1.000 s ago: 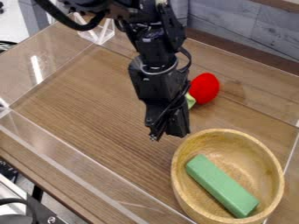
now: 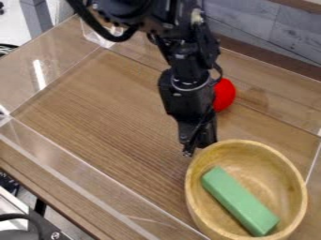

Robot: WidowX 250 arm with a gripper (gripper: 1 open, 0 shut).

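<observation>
The black gripper (image 2: 189,142) points down over the wooden table, just behind the rim of a yellow bowl (image 2: 287,178); it looks shut, with nothing visible between its fingers. A long green block (image 2: 237,201) lies in the bowl at the lower right. A red round object (image 2: 226,94) sits behind the arm, to its right, partly hidden by it.
The left half of the table (image 2: 75,122) is mostly clear. A pale wooden wall (image 2: 269,37) runs along the back. A clear object (image 2: 103,28) stands at the back left, partly hidden by the arm.
The arm has shifted slightly to the right, and its body looks narrower from this view. The small light-green item seen beside the red object earlier is now hidden behind the arm.
</observation>
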